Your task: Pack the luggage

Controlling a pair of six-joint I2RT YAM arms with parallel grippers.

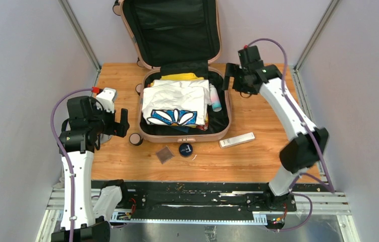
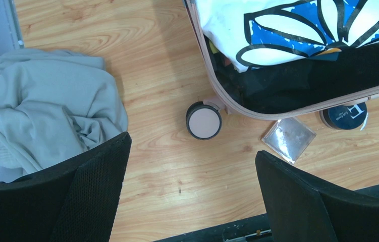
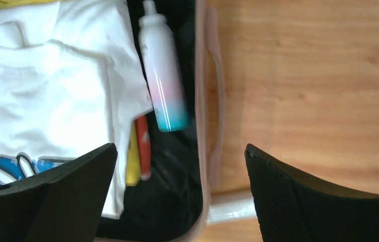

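Observation:
The open suitcase [image 1: 187, 136] holds a white shirt [image 1: 174, 101] with a blue flower print, yellow cloth, and a spray bottle [image 3: 162, 75] along its right side. My left gripper [image 1: 124, 121] hangs open left of the suitcase, above a grey folded cloth [image 2: 51, 106]. My right gripper [image 1: 231, 75] is open above the suitcase's right edge, empty. In front of the suitcase lie a round compact [image 2: 204, 123], a clear square case [image 1: 165, 154], a dark round jar [image 1: 185, 149] and a white oblong box [image 1: 236, 140].
The suitcase lid [image 1: 172, 30] stands raised at the back. Bare wood tabletop [image 1: 268, 156] is free to the right and along the front. Walls and metal rails border the table.

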